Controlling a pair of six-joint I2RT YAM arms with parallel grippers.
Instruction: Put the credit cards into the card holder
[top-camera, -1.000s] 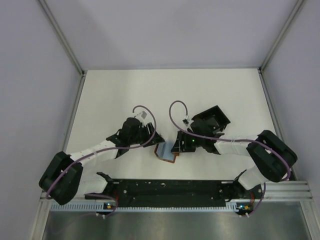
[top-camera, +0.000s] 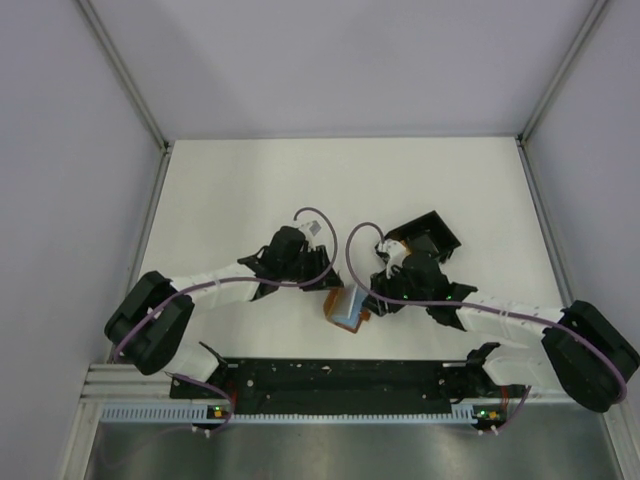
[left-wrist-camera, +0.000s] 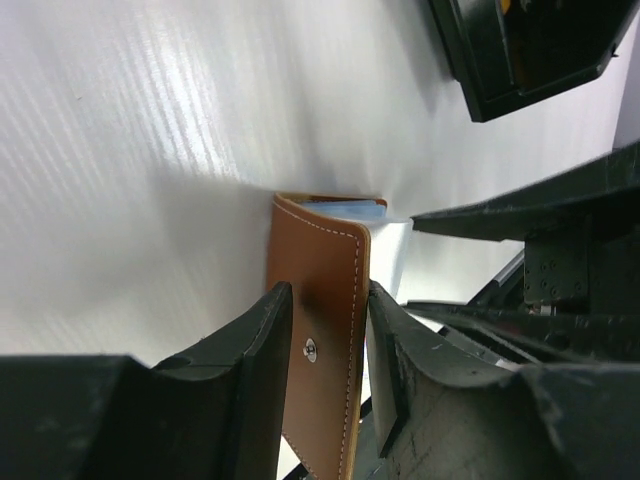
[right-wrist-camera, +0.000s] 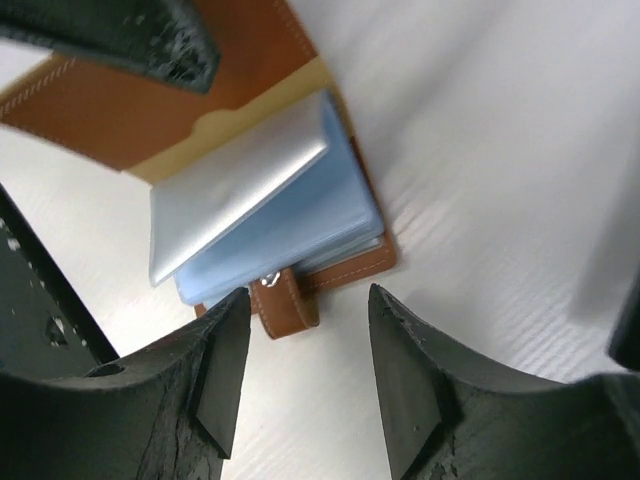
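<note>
The brown card holder (left-wrist-camera: 320, 340) stands between my grippers with pale blue and white cards (right-wrist-camera: 270, 210) in it. In the left wrist view its flap rises between the fingers of my left gripper, which is open. My right gripper stands open over the holder's lower edge in the right wrist view, where a small brown tab with a metal snap (right-wrist-camera: 285, 305) shows just beyond the fingertips.
A black box (top-camera: 440, 228) sits at the back right, partly behind the right arm. The white table (top-camera: 230, 180) is otherwise clear at the back and on the left.
Both grippers and the card holder have moved to the right. The holder has also turned somewhat, and both arms have shifted.
</note>
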